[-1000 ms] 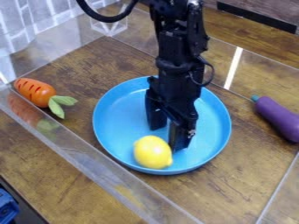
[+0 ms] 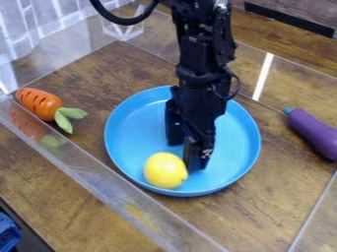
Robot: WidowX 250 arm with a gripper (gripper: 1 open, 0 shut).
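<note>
A black robot arm reaches down from the top centre to a blue round bowl [image 2: 138, 138]. The dark gripper [image 2: 192, 140] is low inside the bowl, right of centre, above and right of a yellow object [image 2: 165, 171] like a lemon. Its dark fingers are hard to separate, but nothing shows held between them. The yellow object lies in the front part of the bowl, against the gripper's fingers.
An orange carrot toy [image 2: 42, 103] lies at the left, a purple eggplant toy [image 2: 313, 133] at the right. A clear edge runs diagonally along the lower left, with a blue item [image 2: 8, 236] in that corner.
The gripper has turned or shifted slightly over the bowl. The yellow object has moved a little to the left.
</note>
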